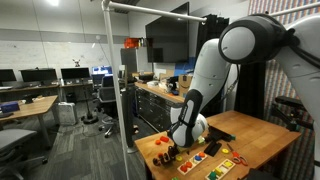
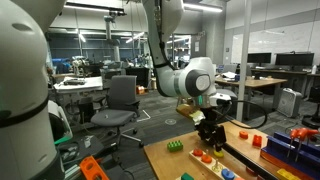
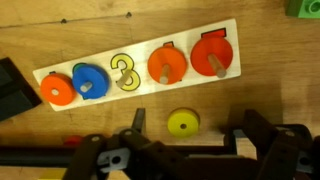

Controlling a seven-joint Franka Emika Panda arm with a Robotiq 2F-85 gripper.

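Note:
My gripper is open in the wrist view. A yellow disc (image 3: 183, 123) with a small centre hole lies flat on the table between its spread fingertips; I cannot tell whether they are down at its height. Just beyond the disc is a pale wooden board (image 3: 205, 88) with a row of pegs. On it are an orange-red disc (image 3: 57, 89), a blue disc (image 3: 90, 81), an orange disc (image 3: 167, 65) and a red disc (image 3: 213, 57). A bare peg (image 3: 124, 77) stands at the painted 3. Exterior view 2 has the gripper (image 2: 213, 141) low beside the board.
A green block (image 3: 303, 8) is at the wrist view's upper right corner, and a black object (image 3: 14, 88) at its left edge. Red-handled scissors (image 1: 237, 157) lie right of the board in exterior view 1. The table's far right is largely clear.

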